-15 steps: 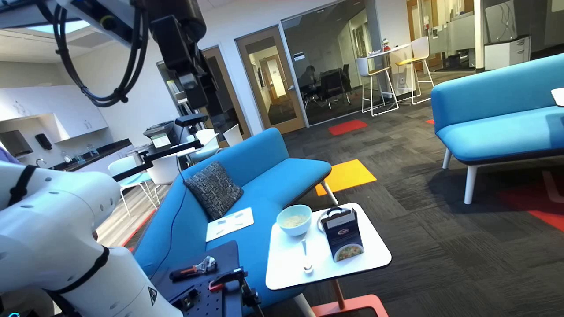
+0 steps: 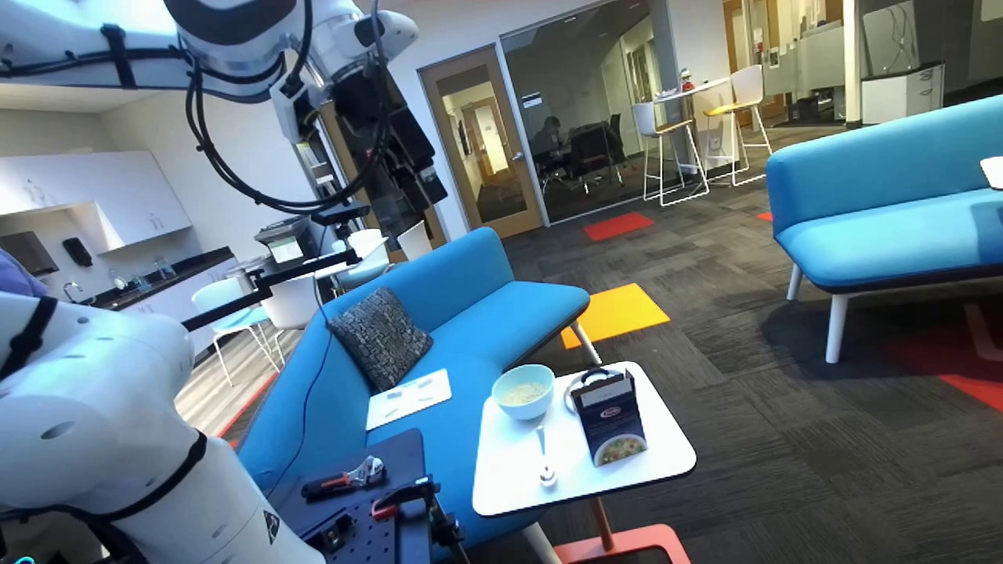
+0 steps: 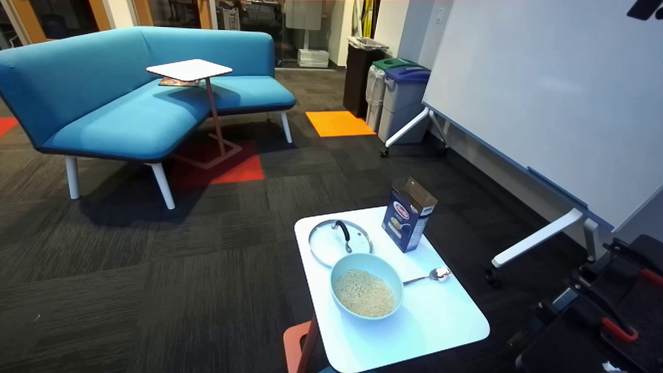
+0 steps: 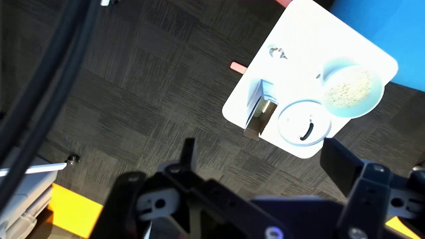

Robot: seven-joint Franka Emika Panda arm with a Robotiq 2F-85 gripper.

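Note:
My gripper is open, its two black fingers far apart with only carpet and the table's edge seen between and beyond them. In exterior view 1 the gripper [image 2: 428, 193] hangs high above the blue sofa, well clear of the small white table [image 2: 503, 479]. On that table stand a light-blue bowl [image 3: 365, 264] of pale grains, a dark blue open-topped box [image 3: 405, 218] and a glass lid [image 3: 326, 243] with a black handle. A metal spoon [image 3: 440, 273] lies beside the bowl, its handle end hidden behind the bowl in exterior view 2.
The blue sofa [image 2: 461, 352] borders the table, with a grey cushion [image 2: 378, 334] and a white board [image 2: 409, 399] on it. A dark bench [image 2: 414, 456] holding an adjustable wrench [image 2: 343, 478] is near the arm base. A whiteboard [image 3: 547, 93] stands beyond the table. Carpet is open around it.
The arm and gripper have swung right and slightly lower in exterior view 1, with more of the upper arm showing. The things on the table have not moved.

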